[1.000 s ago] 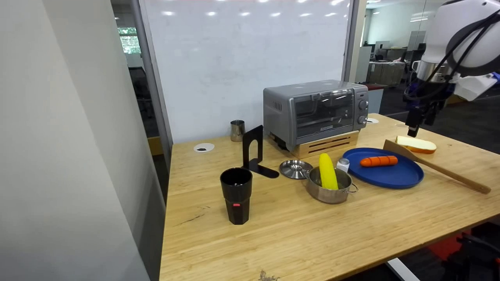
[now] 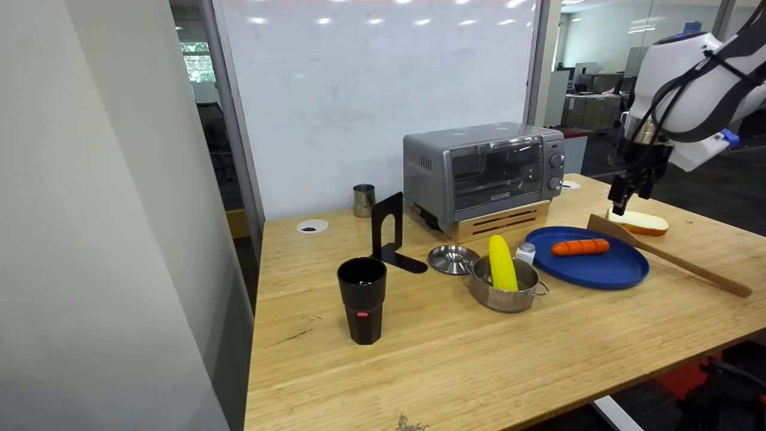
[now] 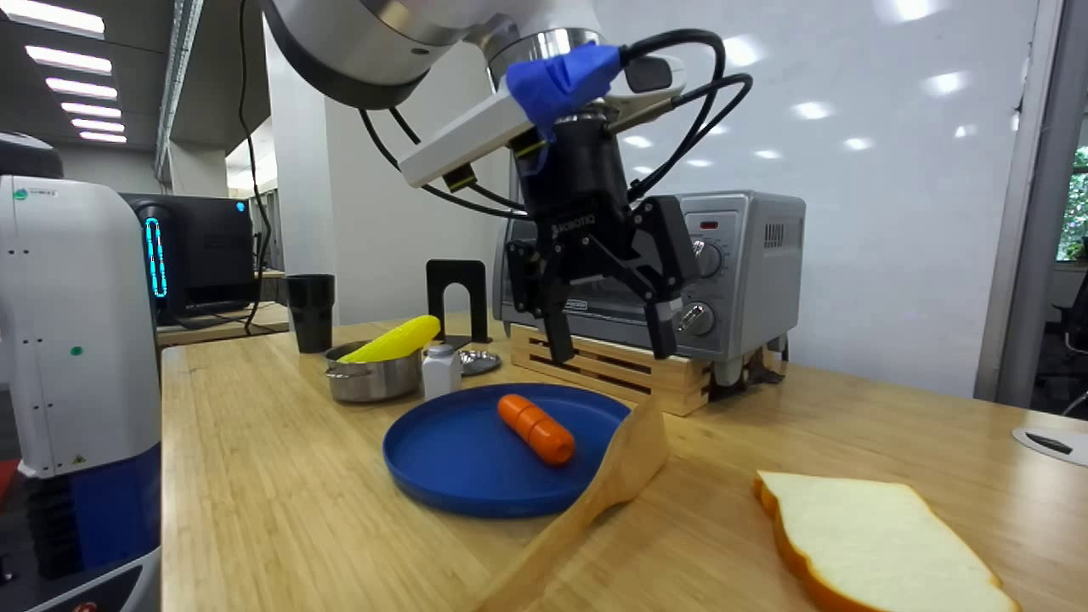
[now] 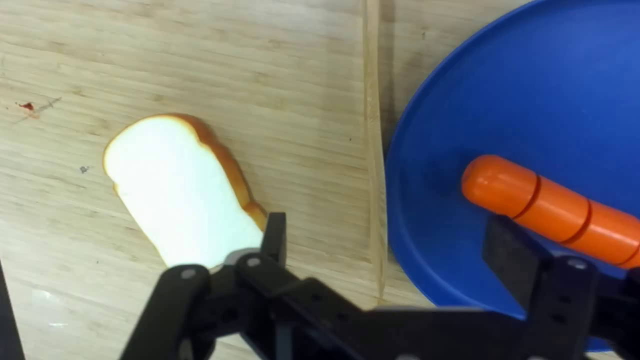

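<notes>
My gripper (image 3: 609,352) hangs open above the table, nothing between its fingers. In the wrist view its two fingertips stand wide apart, with the left finger (image 4: 274,237) over the bread slice's near corner and the right one beside the orange sausage-like piece (image 4: 555,207). That piece lies on the blue plate (image 3: 428,459). The bread slice (image 4: 180,192), white with a brown crust, rests flat on the bare tabletop. Between bread and plate is a wooden spatula (image 3: 602,484), its blade at the plate's rim; the wrist view shows it as a narrow edge.
A steel pot (image 2: 506,296) holds a yellow corn-like piece (image 2: 502,262); a white shaker (image 3: 441,371) and a lid (image 2: 452,259) are close by. Behind stands the toaster oven (image 2: 481,172) on a wooden stand. A black cup (image 2: 362,298) and black bookend (image 2: 388,230) are farther off.
In exterior view 1 my arm and gripper have shifted left and slightly lower, toward the plate side. The objects on the table have stayed where they were.
</notes>
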